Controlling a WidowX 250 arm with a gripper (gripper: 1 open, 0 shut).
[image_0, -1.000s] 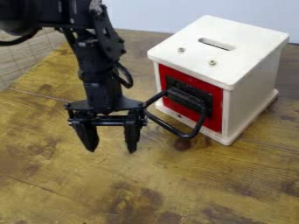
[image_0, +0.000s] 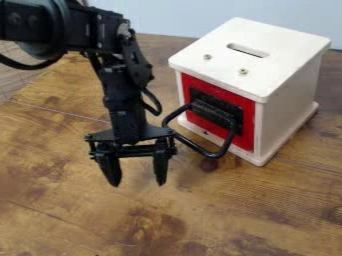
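My black gripper (image_0: 136, 172) hangs at the centre-left, low over the wooden table, open, with only bare table between its two fingers. To its right stands a white box (image_0: 290, 110) with a slot and two bolts on top and a red front panel (image_0: 243, 142). A black looped handle (image_0: 206, 151) sticks out from that panel toward my gripper, near its wrist.
The wooden table (image_0: 174, 222) is clear in front and to the left of the box. A pale wall (image_0: 187, 15) runs along the back, and some wire mesh shows at the far left edge.
My gripper has moved a little to the right and slightly down, toward the box's handle. The box stands where it was.
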